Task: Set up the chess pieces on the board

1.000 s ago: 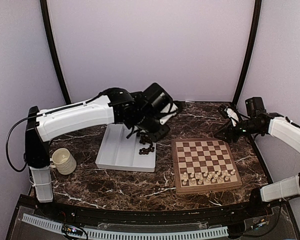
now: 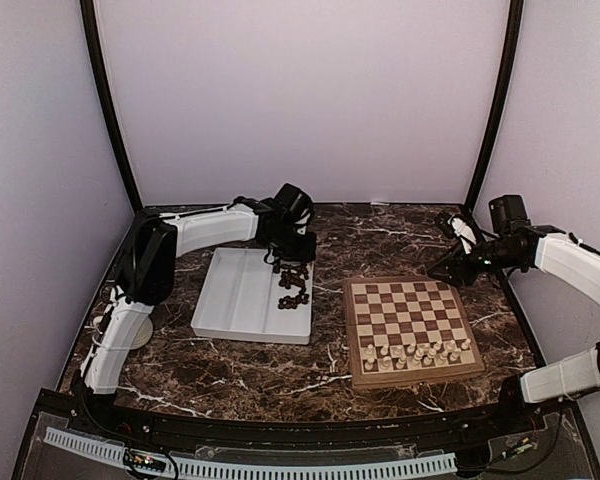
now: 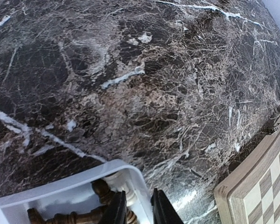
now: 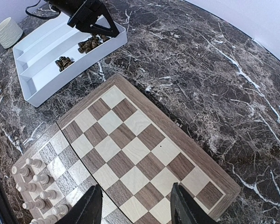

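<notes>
The chessboard [image 2: 405, 315] lies front right, white pieces [image 2: 410, 355] standing along its near rows, its far squares empty. Dark brown pieces [image 2: 292, 285] lie in the right compartment of the white tray [image 2: 235, 295]. My left gripper [image 2: 298, 250] is low over that compartment's back end; in the left wrist view its dark fingertips [image 3: 122, 205] are by the tray corner, over brown pieces [image 3: 79, 218], apparently apart. My right gripper [image 2: 450, 268] hangs at the board's back right corner; in the right wrist view its fingers [image 4: 91, 205] stand open over the board, nothing between them.
A white mug [image 4: 8, 32] stands at the left, mostly hidden by my left arm in the top view. Bare marble table [image 2: 380, 230] lies behind the board. Walls enclose the table at the back and sides.
My left arm has moved back and down from above the middle toward the tray's back right corner, now covering much of the mug. The right arm is nearly still.
</notes>
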